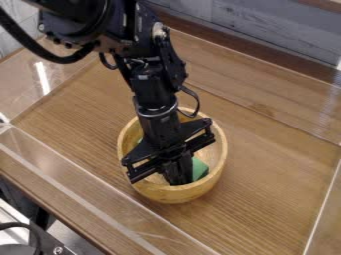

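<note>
The black gripper reaches down from the upper left into a pale yellow bowl on the wooden table. Its fingertips sit low inside the bowl. A green object shows at the right of the fingers, largely hidden by them. Whether the fingers are shut on anything cannot be seen.
The bare wooden table leaves free room to the right and left of the bowl. A pale wall runs along the back. A black cable lies at the bottom left edge.
</note>
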